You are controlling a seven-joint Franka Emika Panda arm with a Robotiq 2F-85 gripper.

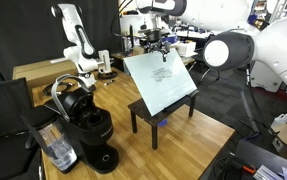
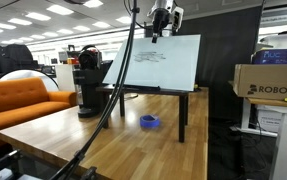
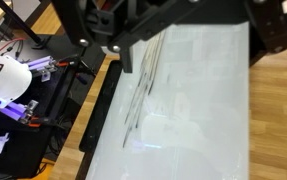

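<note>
A white board (image 1: 161,82) leans on a black stand (image 1: 139,112) on the wooden table. Faint dark strokes (image 3: 143,88) mark its surface in the wrist view. Just above the board's upper edge is my gripper (image 2: 164,30), pointing down towards it. Its dark, blurred fingers stand wide apart along the top of the wrist view, open, with the board visible beyond and nothing held. Whether the fingertips touch the board cannot be told.
A blue tape roll (image 2: 149,122) lies on the table under the stand. A black coffee machine (image 1: 85,122) stands to the left in exterior view 1. Cardboard boxes (image 2: 271,82) sit on a separate table at the right. The front tabletop is largely bare.
</note>
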